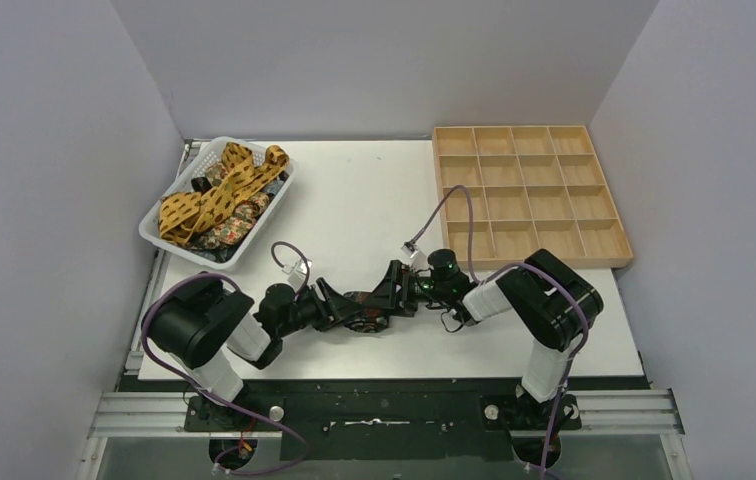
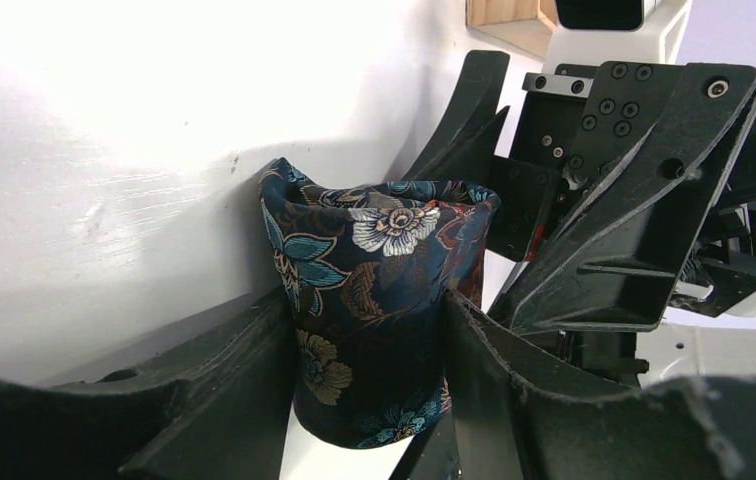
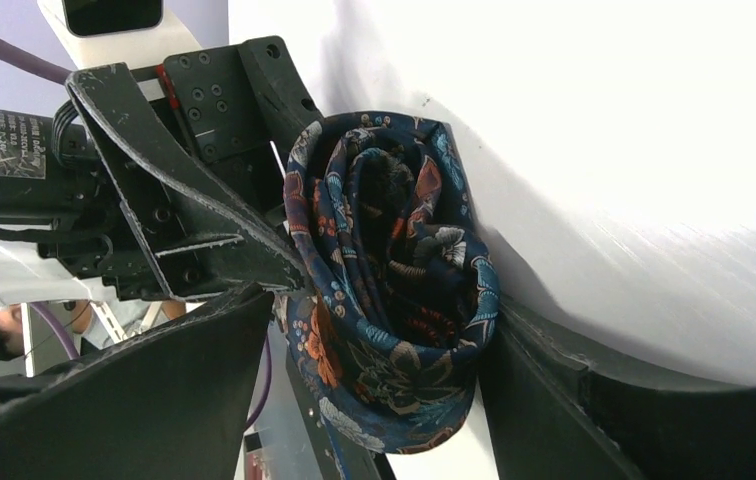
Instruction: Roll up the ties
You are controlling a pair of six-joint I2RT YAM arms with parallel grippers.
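Note:
A dark blue flowered tie, coiled into a loose, wide roll, stands on the white table between both arms. In the left wrist view my left gripper has a finger on each side of the tie, parted by its width. From the other side my right gripper also straddles the roll, whose loose inner layers show from above. Fingertips seem to touch the cloth on both sides. How firmly either gripper presses is unclear.
A white basket at the back left holds more ties, yellow and flowered. At the back right stands an empty wooden compartment tray. Between them the table is bare. My two grippers are very close together around the roll.

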